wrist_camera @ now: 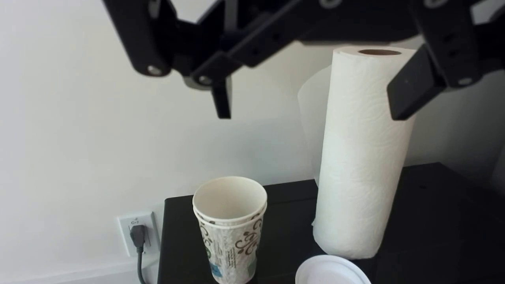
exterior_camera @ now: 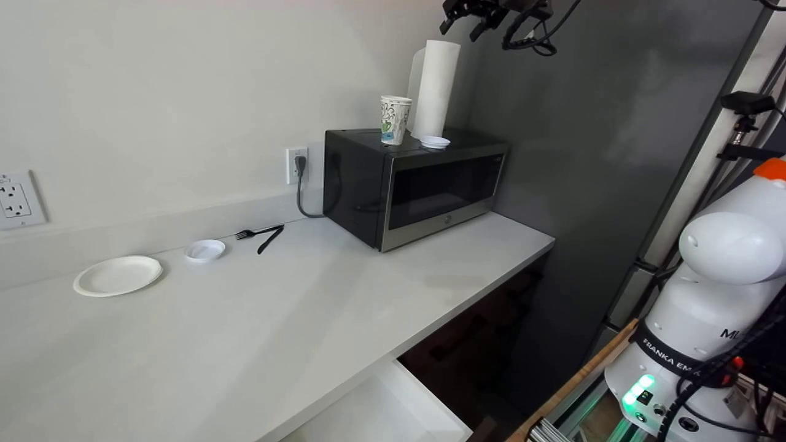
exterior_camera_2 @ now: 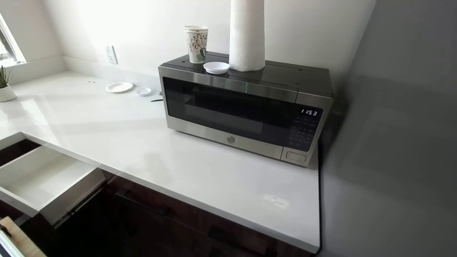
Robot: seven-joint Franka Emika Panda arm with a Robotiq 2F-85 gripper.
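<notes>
High above the microwave point(exterior_camera: 442, 184), near the top edge of exterior view 1, my gripper point(exterior_camera: 460, 31) stands open and empty. Its fingers are spread wide in the wrist view, where the gripper has bare wall and part of the paper towel roll point(wrist_camera: 362, 165) behind it. That roll stands upright on the microwave. Left of it sits a stack of patterned paper cups point(wrist_camera: 232, 236), mouth up. A small white lid-like dish point(wrist_camera: 333, 272) lies in front of the roll, cut off by the frame. My gripper is out of exterior view 2.
On the counter point(exterior_camera: 309, 324) lie a white plate point(exterior_camera: 118, 276), a small white bowl point(exterior_camera: 204, 250), a black fork point(exterior_camera: 254, 232) and a black knife point(exterior_camera: 270, 239). An open drawer point(exterior_camera: 390, 405) juts out below. A dark grey panel point(exterior_camera: 589, 147) bounds the right side.
</notes>
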